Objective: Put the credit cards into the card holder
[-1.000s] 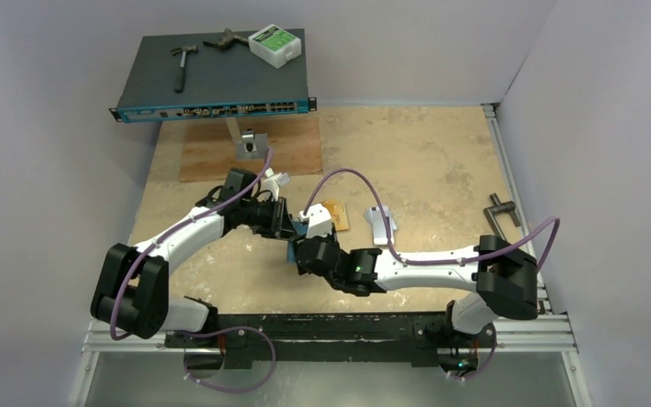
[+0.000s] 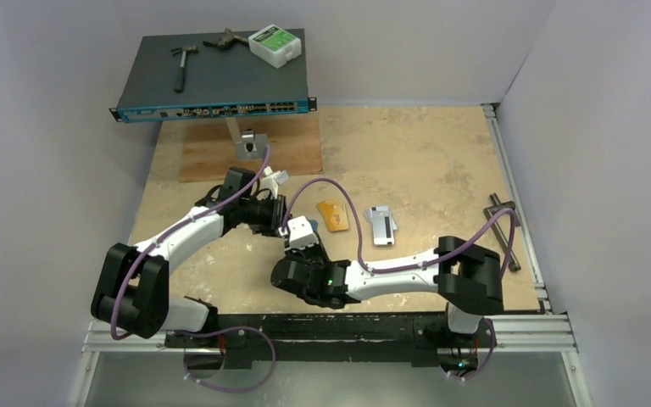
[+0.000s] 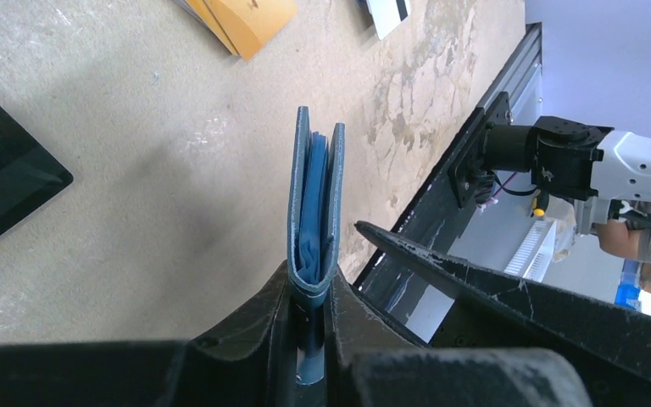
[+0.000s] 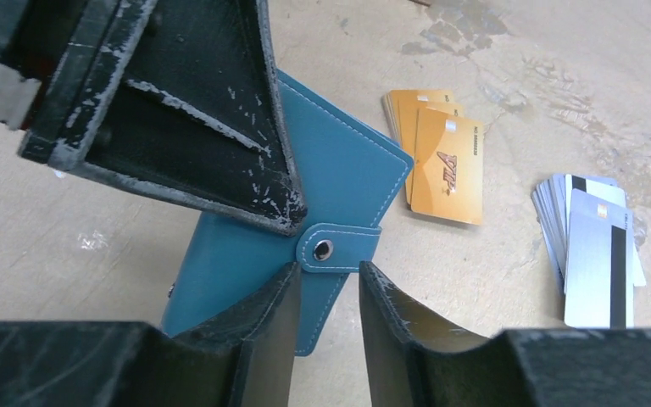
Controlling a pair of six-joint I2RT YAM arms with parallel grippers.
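Observation:
The blue card holder is held by my left gripper, shut on it; in the left wrist view its thin folded edge points up. One black finger of the left gripper lies across the holder's face in the right wrist view. A snap strap [image 4: 343, 248] shows closed over its side. My right gripper is part open beside the strap, fingertips apart with nothing seen gripped. Several orange cards [image 4: 447, 161] lie fanned on the table, and several silver-blue cards [image 4: 598, 263] lie to their right.
A dark flat panel [image 3: 4, 165] shows at the left of the left wrist view. A rack unit [image 2: 220, 72] with tools and a white box [image 2: 275, 45] stands at the back left. A dark tool [image 2: 502, 225] lies at the right edge. The table's back right is bare.
The right arm has shifted leftward and slightly toward the front edge, its gripper now covering more of the holder in the top view. The left arm and the card piles have stayed put.

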